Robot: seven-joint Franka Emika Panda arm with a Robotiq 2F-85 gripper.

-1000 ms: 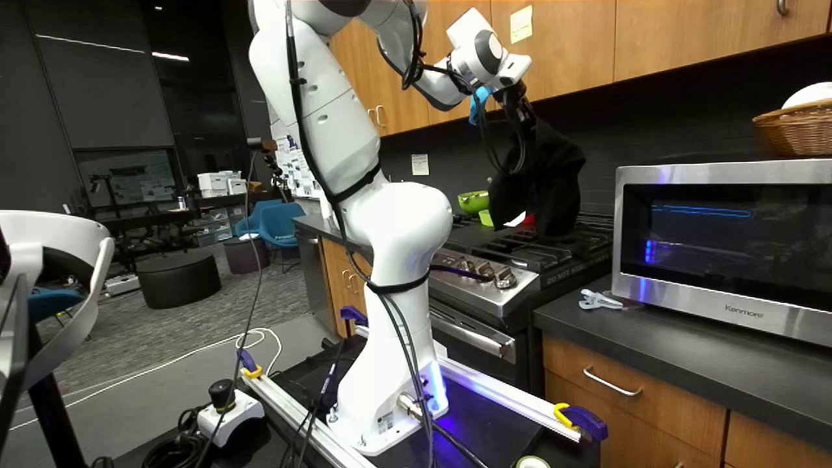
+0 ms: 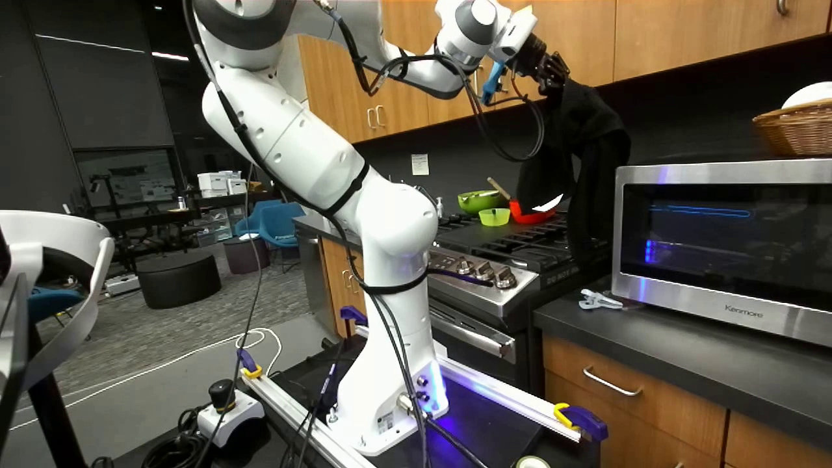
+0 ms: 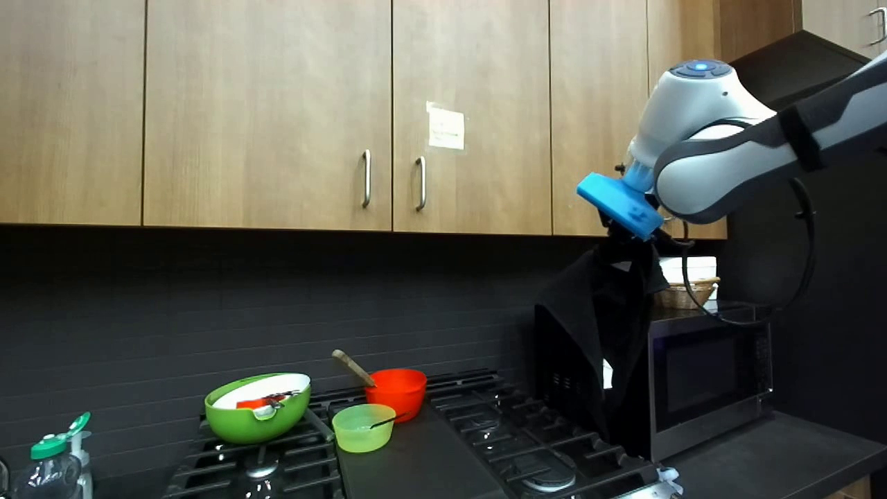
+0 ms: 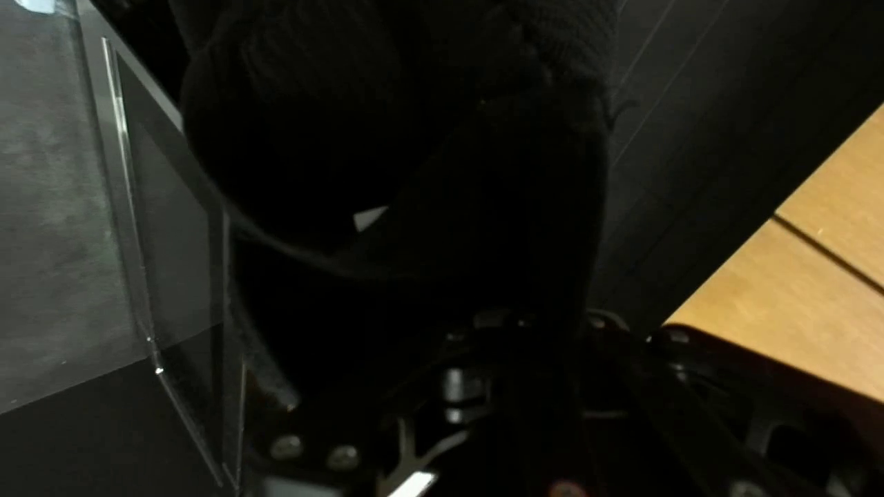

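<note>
A black cloth (image 2: 586, 136) dangles from my gripper (image 2: 555, 74), which is shut on it high above the right part of the stove. In exterior view 2 the cloth (image 3: 592, 333) drapes down in folds beside the microwave, and a small white patch shows low on it. Dark fabric (image 4: 398, 149) fills the middle of the wrist view. My fingertips blend into the black there, so the exact place of the grip is hard to make out.
The microwave (image 2: 725, 242) stands on the counter, with a wicker basket (image 2: 799, 129) on top. Cabinets (image 3: 474, 108) hang close to the arm. A green bowl (image 3: 249, 420), a red pot (image 3: 397, 392) and a light green bowl (image 3: 362, 436) sit on the stove (image 3: 532, 466).
My gripper has carried the cloth right and upward, toward the microwave. The red pot, mostly covered by the cloth before, now shows more in exterior view 1.
</note>
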